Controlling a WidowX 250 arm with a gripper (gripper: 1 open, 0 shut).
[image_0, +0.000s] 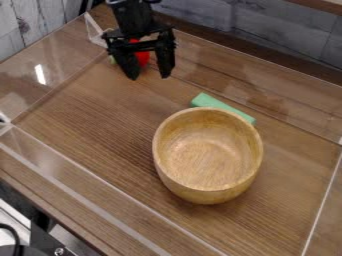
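My black gripper (140, 58) is at the top of the view, its two dark fingers apart. Partly hidden behind it lies a small red object (139, 45). A large round wooden bowl (206, 155) sits on the right half of the wooden table, and a pale green bar (222, 107) lies just beyond it.
The table's left and centre (87, 120) are bare. A dark raised edge runs along the back right, and the table's left edge borders a pale floor.
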